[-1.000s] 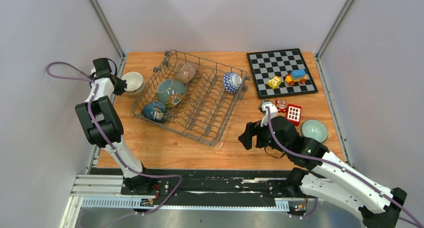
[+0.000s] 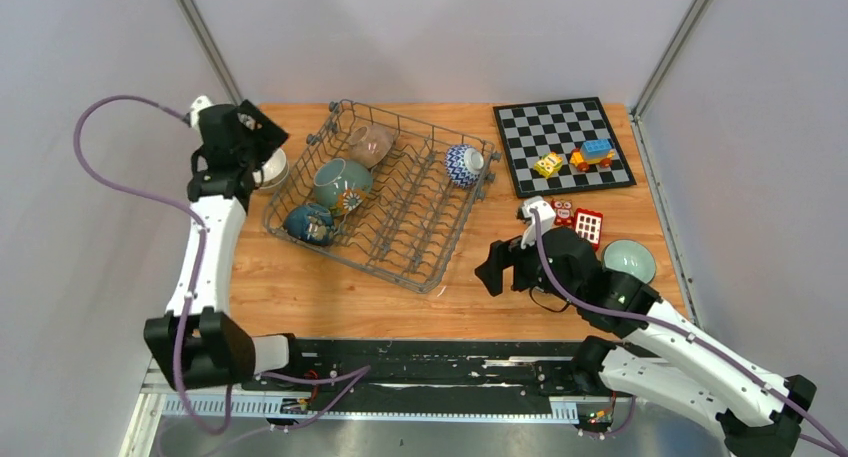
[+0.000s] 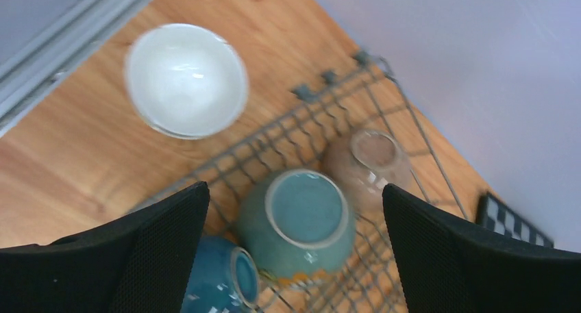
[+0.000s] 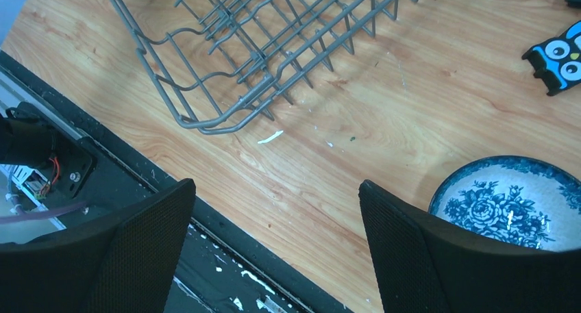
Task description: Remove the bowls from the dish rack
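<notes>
The wire dish rack [image 2: 410,232] holds a teal bowl [image 2: 342,184], a dark blue cup-like bowl [image 2: 309,224], a pinkish glass bowl [image 2: 371,145] and a blue-patterned bowl [image 2: 463,165]. Left of the rack, on the table, sits a white bowl [image 3: 186,80], mostly covered by my left arm from above. My left gripper hangs high over that side, open and empty; its view is blurred. Off the rack's near right corner, my right gripper stands part open above bare wood, nothing between its fingers. A blue flowered dish [image 4: 507,203] lies beside it.
A chessboard [image 2: 545,173] carrying a toy vehicle and a yellow owl figure occupies the back right. A red owl figure, a red toy block [image 2: 588,227] and a pale green dish [image 2: 628,261] lie near the right edge. Free wood [image 2: 300,302] stretches along the table's front.
My left arm has lifted away from the white bowl and swung up and rightward, its gripper spreading wider. The rack's bowls and my right arm look the same.
</notes>
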